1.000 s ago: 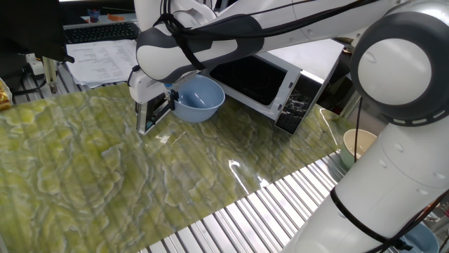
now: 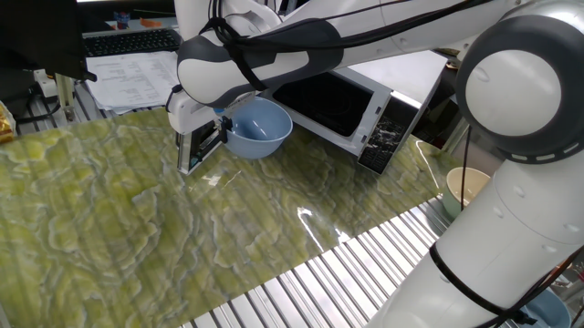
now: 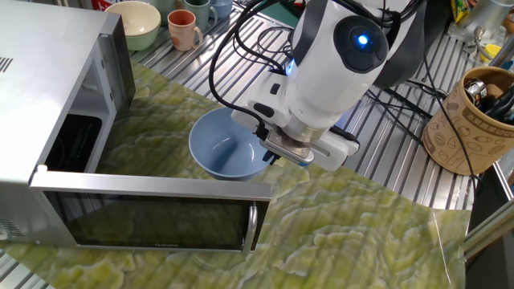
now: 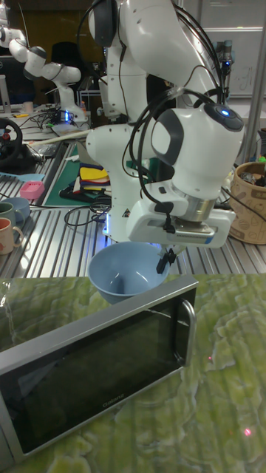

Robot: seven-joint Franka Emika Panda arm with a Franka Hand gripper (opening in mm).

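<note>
A light blue bowl [image 2: 256,129] stands upright on the green marbled mat, in front of the microwave [image 2: 330,105], whose door [image 3: 152,215] hangs open. In the second exterior view the bowl [image 3: 218,144] sits just behind that door. My gripper [image 4: 165,261] is low at the bowl's rim, on the side away from the microwave's body. Its dark fingertips appear beside or over the rim; whether they pinch it cannot be told. The hand hides much of the fingers in the second exterior view. The bowl [image 4: 125,272] looks empty where its inside shows.
Cups [image 3: 184,30] and a pale green bowl [image 3: 138,24] stand behind on the slatted metal table. A brown utensil holder [image 3: 458,132] is at the far right. The open door's handle [image 4: 190,332] juts close to the bowl. Much of the mat [image 2: 137,219] is clear.
</note>
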